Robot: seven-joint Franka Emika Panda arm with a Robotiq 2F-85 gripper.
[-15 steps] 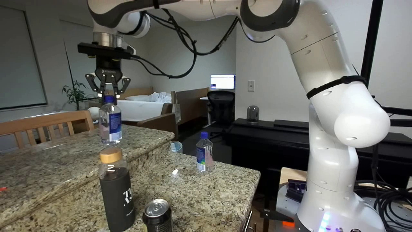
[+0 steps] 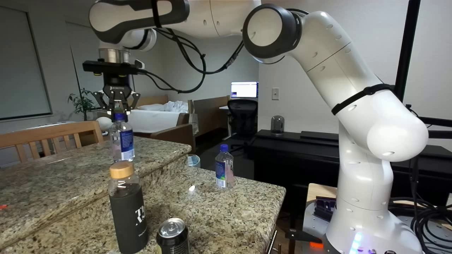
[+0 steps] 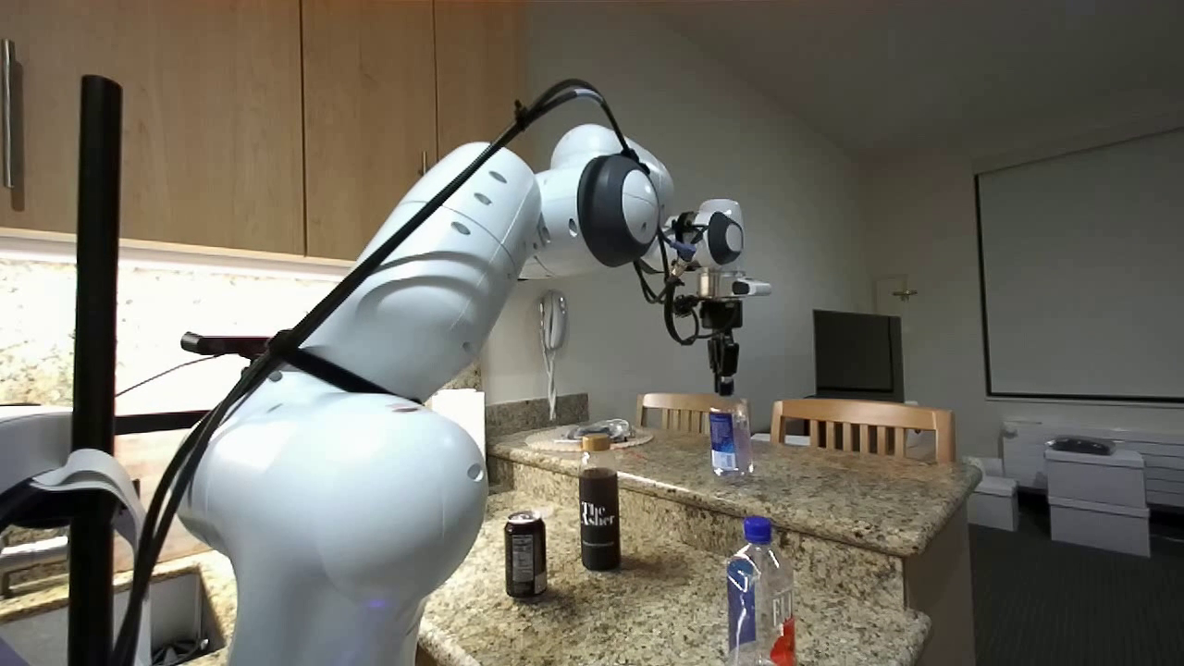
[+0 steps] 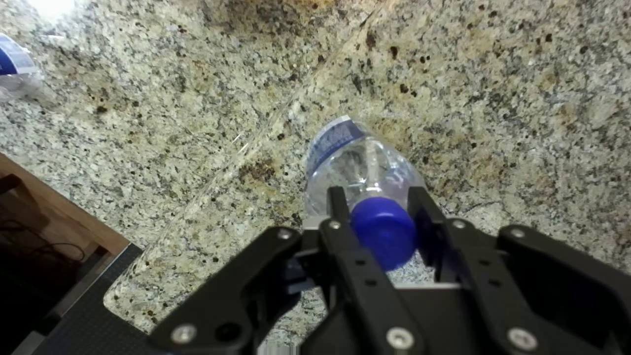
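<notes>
A clear water bottle with a blue cap and blue label (image 2: 126,141) stands upright on the raised granite counter (image 2: 163,149), close to its edge. My gripper (image 2: 118,112) points straight down over it, shut on the cap. In the wrist view the blue cap (image 4: 383,233) sits between the two black fingers, with the clear shoulder of the bottle below. From the other side, the bottle (image 3: 730,444) appears to touch the counter surface, though a tiny gap cannot be ruled out.
On the lower counter (image 2: 254,203) stand a second blue-capped bottle (image 2: 224,167), a dark flask with a wooden lid (image 2: 129,216) and a black can (image 2: 172,239). Wooden chairs (image 3: 866,427) line the raised counter's far side. Its surface around the held bottle is clear.
My gripper and the bottle have come down slightly together, the bottle's base now lower against the raised counter. The arm's elbow has dropped and shifted left. Other objects have not moved.
</notes>
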